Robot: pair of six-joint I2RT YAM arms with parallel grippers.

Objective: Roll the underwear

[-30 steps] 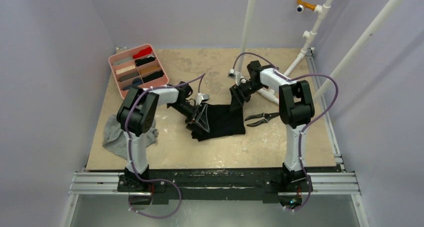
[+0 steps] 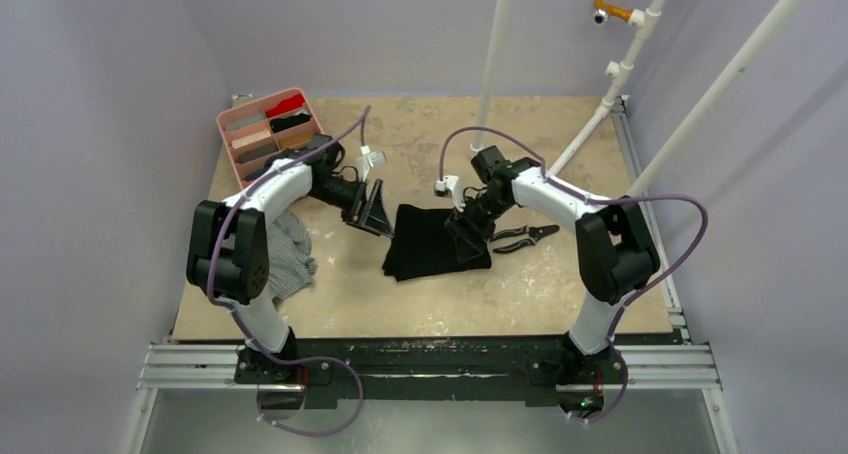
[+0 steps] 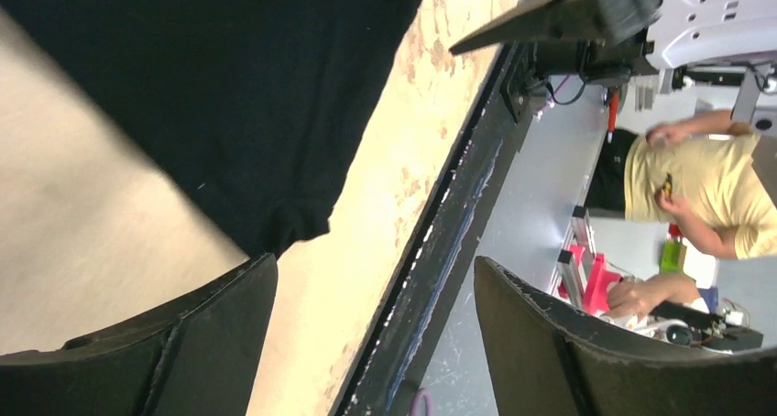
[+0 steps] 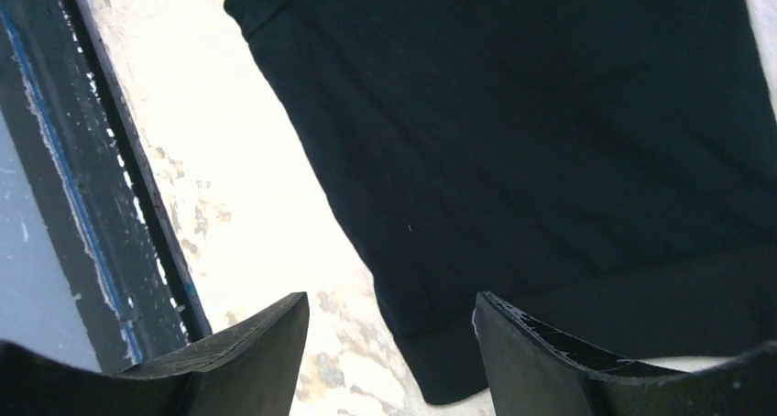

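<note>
The black underwear (image 2: pixel 425 244) lies flat on the table, folded into a rough rectangle with a band along one edge in the right wrist view (image 4: pixel 550 141). My left gripper (image 2: pixel 370 219) hangs above and left of its left end, fingers apart with nothing between them; in the left wrist view the cloth (image 3: pixel 220 86) is below it. My right gripper (image 2: pixel 470 236) is over the right part of the cloth, open, with nothing between its fingers.
A pink divided bin (image 2: pixel 255 109) with folded cloths sits back left, a grey striped cloth (image 2: pixel 285 259) at left. Pliers (image 2: pixel 530 236) lie right of the underwear beside my right gripper. The table's front strip is clear.
My left gripper has moved up and leftward, away from the cloth. My right gripper has moved forward and down over the cloth's right part.
</note>
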